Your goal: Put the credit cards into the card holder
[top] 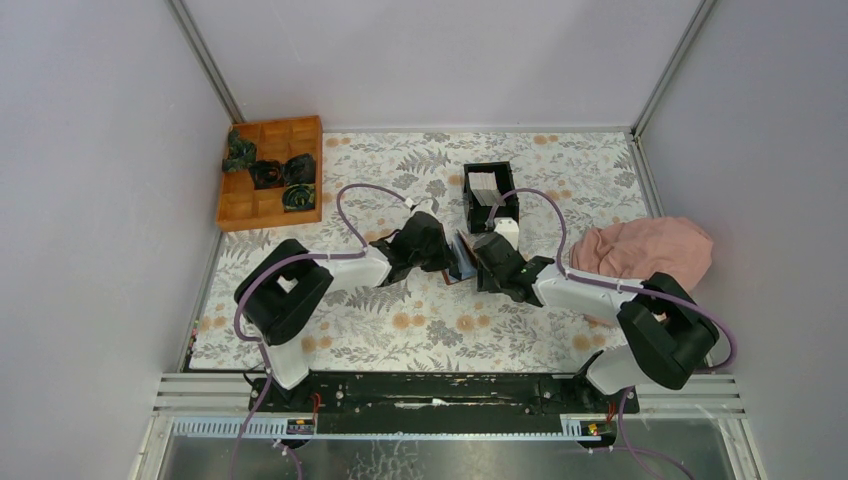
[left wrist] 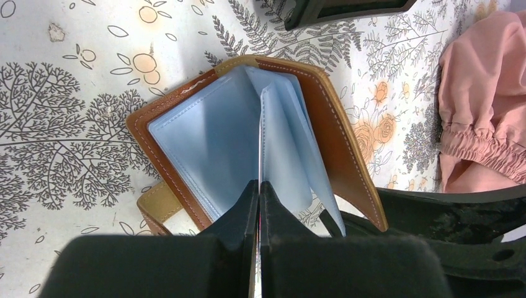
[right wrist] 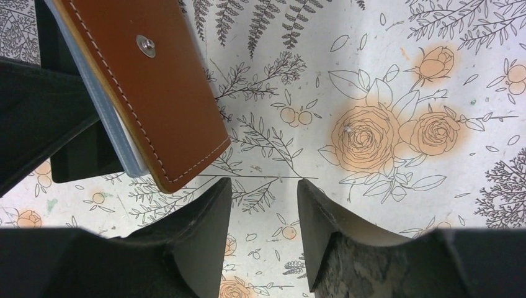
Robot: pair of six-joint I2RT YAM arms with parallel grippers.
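A brown leather card holder with blue sleeves (left wrist: 205, 130) lies spread on the cloth between both arms. My left gripper is shut over its sleeves, a thin pale edge running up from the fingertips; I cannot tell whether this is a card between them. In the right wrist view the holder's brown cover (right wrist: 167, 99) is at upper left. My right gripper is beside it, part open, with only patterned cloth showing between its fingers. In the top view the holder (top: 461, 260) is partly hidden by both grippers.
A black box (top: 508, 175) with white contents stands just behind the holder. A wooden compartment tray (top: 250, 210) sits at the back left, a pink cloth bag (top: 645, 250) at the right. The front of the table is clear.
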